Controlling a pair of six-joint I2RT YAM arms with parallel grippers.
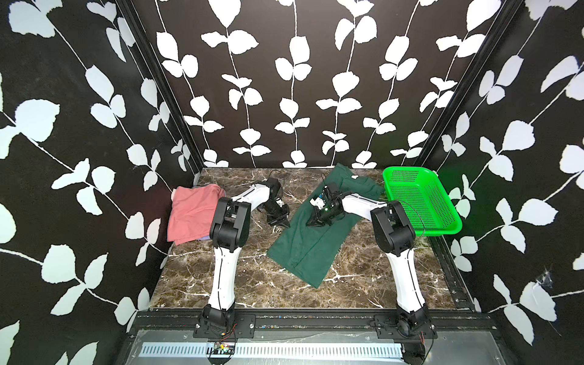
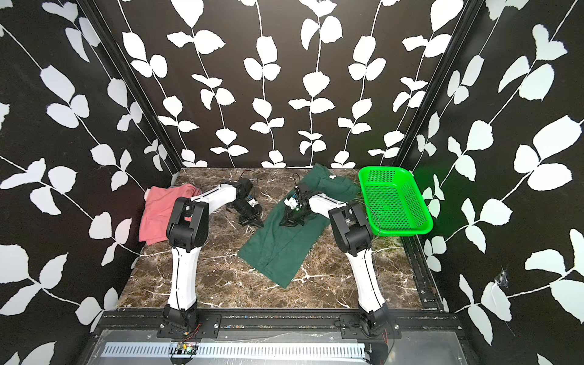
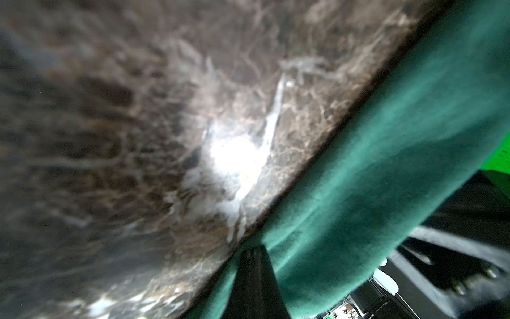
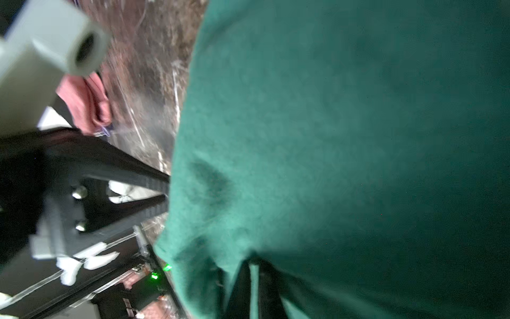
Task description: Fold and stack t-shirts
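Note:
A dark green t-shirt (image 1: 317, 249) lies slantwise across the middle of the table, its body flat and its far end bunched near the basket. At its left edge sits my left gripper (image 1: 286, 225); in the left wrist view its fingers (image 3: 256, 287) are together, tips against the cloth edge, and whether cloth is pinched there is hidden. My right gripper (image 1: 311, 225) is down on the shirt's upper part. In the right wrist view its fingers (image 4: 271, 289) stand slightly apart, green cloth showing in the narrow gap and creasing around the tips. A folded pink shirt pile (image 1: 196, 213) rests at the left.
A green basket (image 1: 455, 226), empty as far as it shows, stands at the right, close to the shirt's far sleeve. Bare marble table (image 1: 255, 273) is free at the front left and front right.

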